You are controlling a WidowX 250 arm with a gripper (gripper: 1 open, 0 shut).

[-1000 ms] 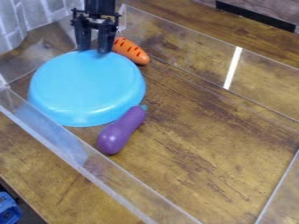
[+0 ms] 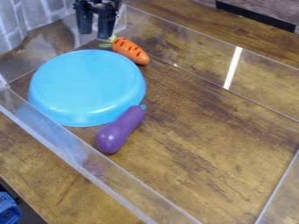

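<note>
At the top left, my black gripper (image 2: 96,19) hangs above the far edge of a light blue round plastic object (image 2: 86,86), cut off by the frame's top; whether it is open or shut is unclear. An orange toy carrot (image 2: 128,50) with a green top lies just right of and below the gripper. A purple toy eggplant (image 2: 121,129) lies at the lower right of the blue object.
Clear plastic walls (image 2: 65,155) border the wooden surface (image 2: 205,140), whose middle and right are free. A blue item (image 2: 6,210) is partly visible at the lower left, outside the wall.
My gripper has risen from just behind the blue object toward the top of the view. The carrot, eggplant and blue object look unmoved.
</note>
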